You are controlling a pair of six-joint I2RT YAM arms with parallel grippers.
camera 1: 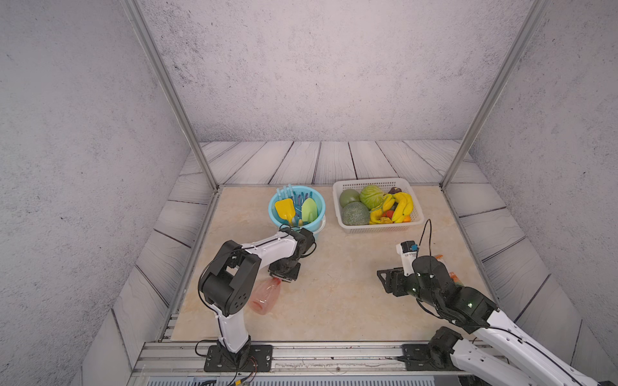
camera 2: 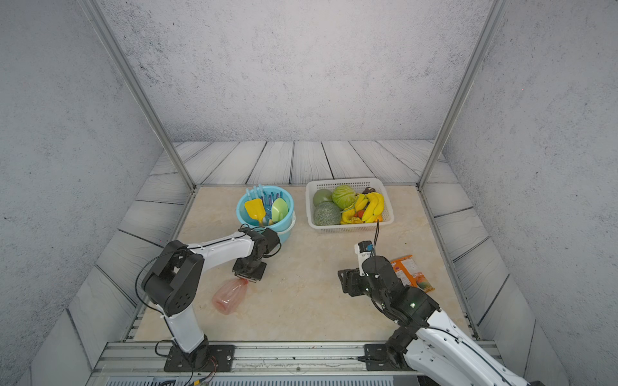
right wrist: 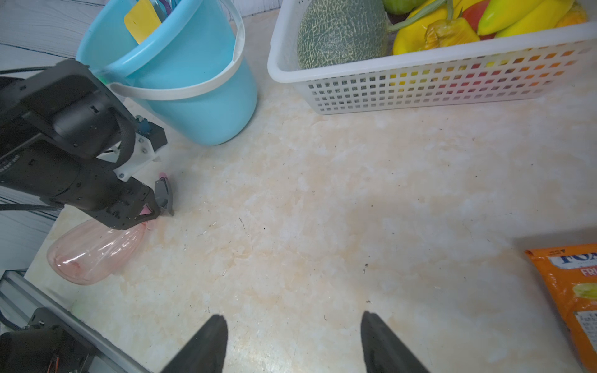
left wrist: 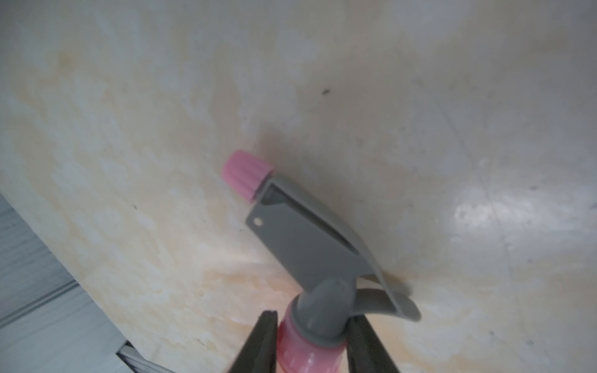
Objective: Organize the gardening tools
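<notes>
A translucent pink spray bottle point(camera 1: 264, 297) lies on the table at the left front. My left gripper is shut on its neck, below the grey trigger head point(left wrist: 304, 242) with its pink nozzle. Behind the left arm stands a light blue bucket point(camera 2: 283, 228) holding yellow and green gardening tools and blue ones. My right gripper hangs over the right half of the table, part open with nothing between its fingers.
A white basket point(right wrist: 435, 80) of melons, bananas and other produce stands at the back right. An orange packet point(camera 2: 415, 273) lies at the right, partly behind my right arm. The middle of the table is clear.
</notes>
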